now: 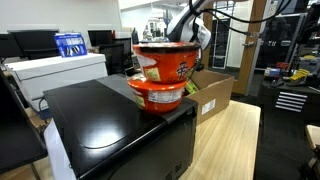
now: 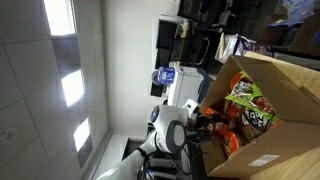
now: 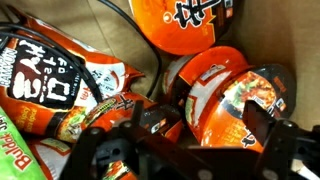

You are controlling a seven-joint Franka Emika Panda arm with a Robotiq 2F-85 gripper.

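Note:
Seen from the wrist, my gripper stands open, its dark fingers spread along the bottom of the view over packed food. Between and just beyond them lie orange instant-noodle cups [image 3: 228, 108], tipped on their sides. Another round orange lid [image 3: 185, 22] shows at the top. Orange noodle packets [image 3: 45, 85] fill the left side. From the second exterior view, my gripper [image 2: 207, 122] reaches into the cardboard box [image 2: 290, 140] beside green packets [image 2: 250, 98]. Its fingertips are hard to make out there. In the first exterior view the stacked bowls hide the gripper.
Two stacked red-orange bowls [image 1: 163, 80] stand on a black cabinet top [image 1: 95, 115], in front of the box [image 1: 215, 95]. The wooden tabletop [image 1: 228, 140] to the right is bare. Dark cables [image 3: 125, 20] cross the wrist view. A green packet [image 3: 15, 150] lies at its left edge.

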